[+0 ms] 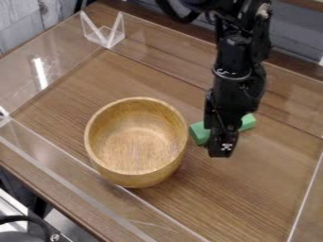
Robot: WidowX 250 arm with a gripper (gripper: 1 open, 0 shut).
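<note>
My gripper [221, 144] hangs low over a green object [243, 122] on the wooden table, right of a round wooden bowl. The green object is partly hidden behind the dark gripper body. Whether the fingers are apart or touch it is hard to tell.
A clear plastic piece [104, 30] stands at the upper left. The table is otherwise clear at the lower right and along the left. Dark cables lie at the lower left edge.
</note>
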